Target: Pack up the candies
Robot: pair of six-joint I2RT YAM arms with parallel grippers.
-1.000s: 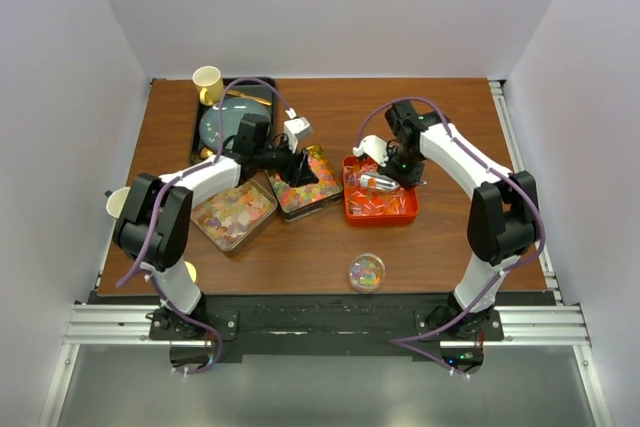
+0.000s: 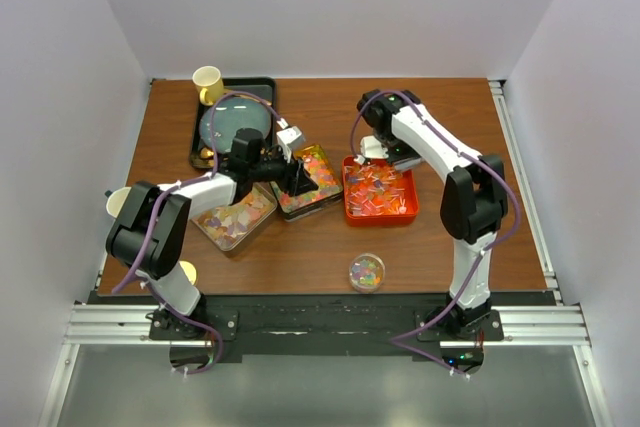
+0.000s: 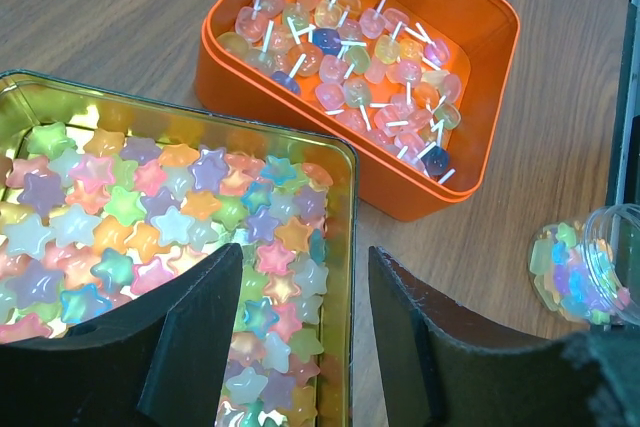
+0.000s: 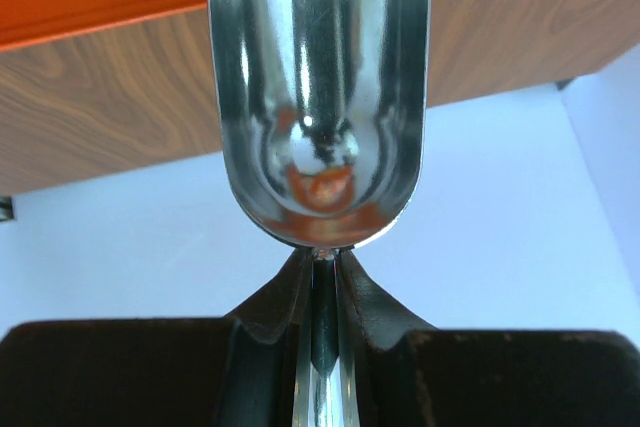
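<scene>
My right gripper is shut on the handle of a shiny metal scoop [image 4: 320,77]. In the top view the scoop [image 2: 405,159] hangs over the back right of the orange bin [image 2: 382,219], which holds lollipop-like candies [image 3: 350,67]. No heap of candy shows in its bowl; whether the orange patch there is candy or reflection, I cannot tell. My left gripper stands open with nothing between its fingers, above the right part of a gold-rimmed tray [image 3: 352,247] of star candies [image 3: 125,207]. A clear round jar [image 2: 367,273] at the front contains mixed candies.
Another clear tray [image 2: 232,246] of candies lies left of the gold-rimmed one. At the back left are a dark tray [image 2: 262,87] with a grey-blue plate [image 2: 232,123] and a yellow mug [image 2: 208,84]. Free table lies around the jar.
The right arm moved the scoop from over the bin's middle to its back right edge. My left gripper has shifted slightly left and towards the front.
</scene>
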